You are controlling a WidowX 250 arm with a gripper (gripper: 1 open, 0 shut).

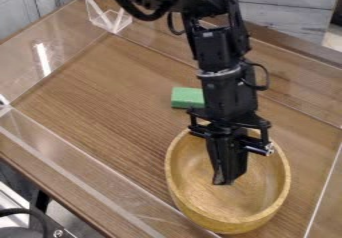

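Observation:
The black arm reaches down from the top centre to my gripper [227,167], which is low over a yellow oval bowl [227,212] at the lower middle, its tip within the outline of the rim. The gripper appears shut, with nothing visible between its fingers. The bowl's inside looks empty where it shows; its back part is partly hidden by the gripper. A small green block [186,97] lies behind the bowl, partly behind the arm.
A wooden table [94,112] has broad clear room to the left. A clear plastic object [110,12] stands at the back left. A black cable [27,217] lies at the lower left corner.

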